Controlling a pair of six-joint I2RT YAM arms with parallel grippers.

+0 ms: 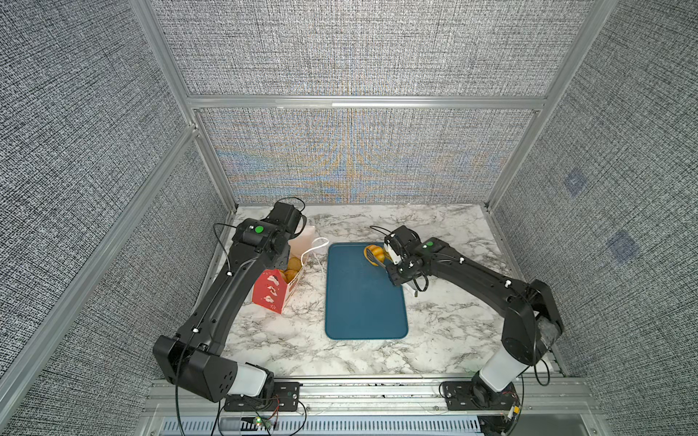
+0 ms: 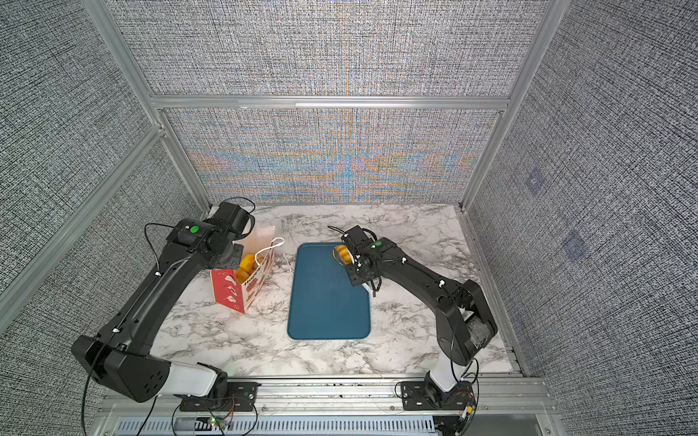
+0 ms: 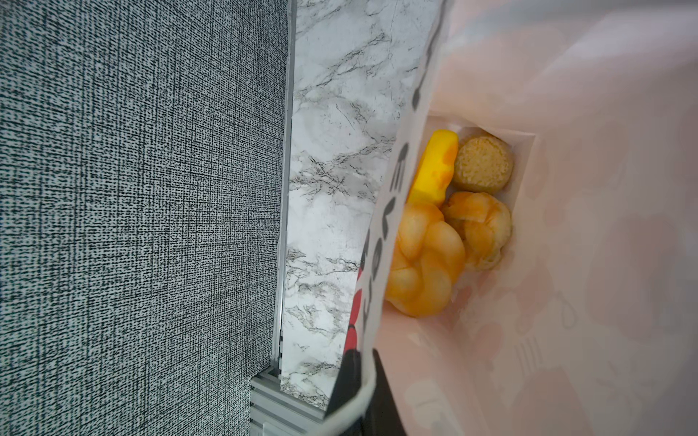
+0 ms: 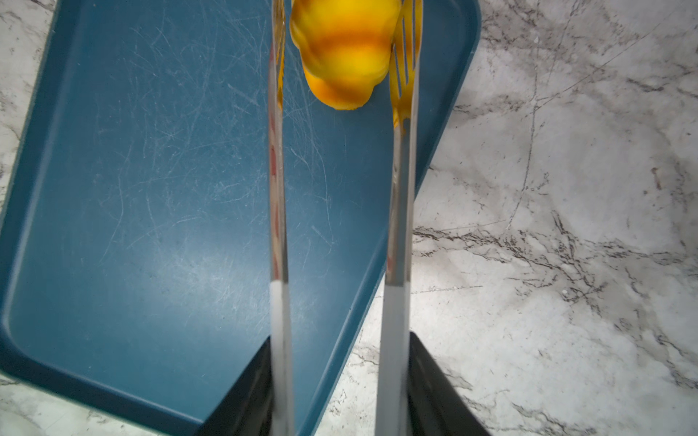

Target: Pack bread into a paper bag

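The paper bag [image 1: 269, 290], red at the front with a white handle, stands open-topped left of the tray. Inside lie several breads: a braided roll [image 3: 425, 265], a yellow piece [image 3: 436, 165], a round seeded bun [image 3: 482, 162] and a golden bun [image 3: 481, 226]. My left gripper is shut with the bag's thin side rim between its black fingers. On the far right part of the blue tray [image 1: 363, 312] lies an orange-yellow bread [image 4: 345, 51]. My right gripper holds long metal tongs, their fork-like tips apart, one on either side of that bread.
No other bread shows on the tray. Bare marbled tabletop [image 2: 414, 305] lies to the right of the tray, with a narrow strip between tray and bag. A grey textured wall [image 3: 145, 218] rises close on the bag's left.
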